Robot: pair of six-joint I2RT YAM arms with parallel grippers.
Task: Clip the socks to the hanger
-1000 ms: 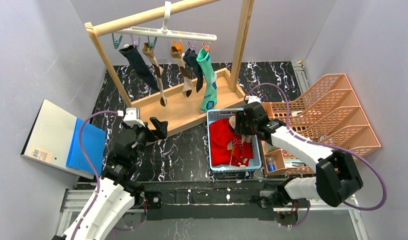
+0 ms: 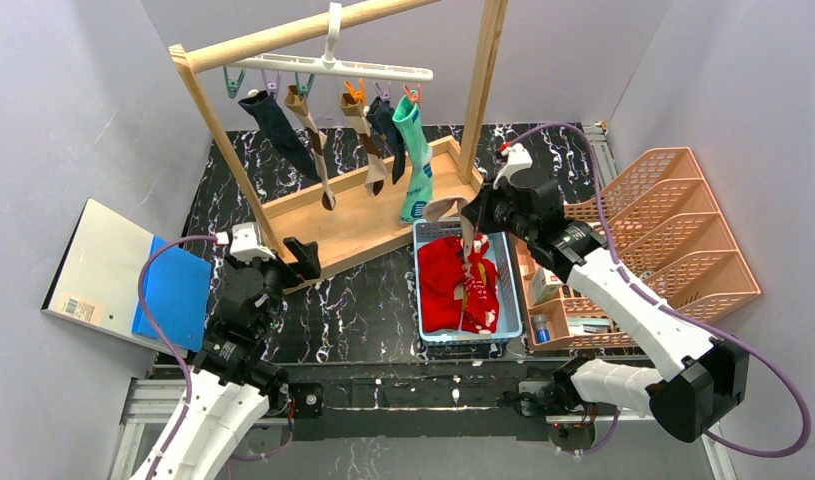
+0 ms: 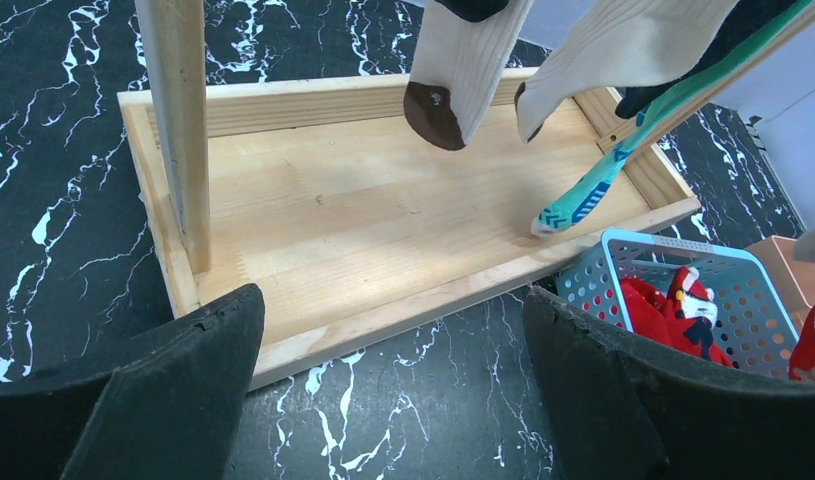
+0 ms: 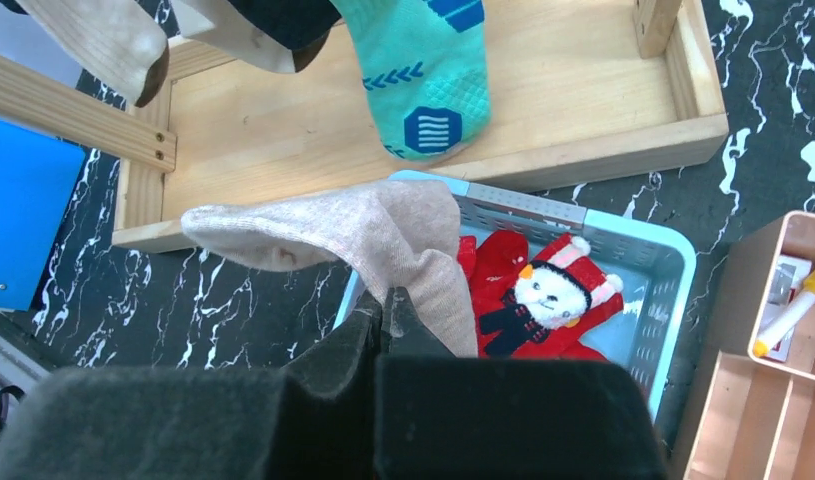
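A white hanger (image 2: 333, 66) with coloured clips hangs from the wooden frame, holding several socks, among them a teal sock (image 2: 415, 160). My right gripper is shut on a light beige sock (image 4: 373, 225), lifted over the blue basket (image 4: 673, 300), which holds red socks (image 4: 498, 250). My left gripper stands open, left of the basket, low beside the wooden frame's base, with nothing between its fingers.
An orange organiser (image 2: 683, 230) fills the right side. A blue folder (image 2: 173, 295) leans at the left. The dark marble surface (image 2: 363, 320) is bare between left arm and basket.
My right gripper has risen out of the basket with the beige sock. The left arm has shifted slightly left.
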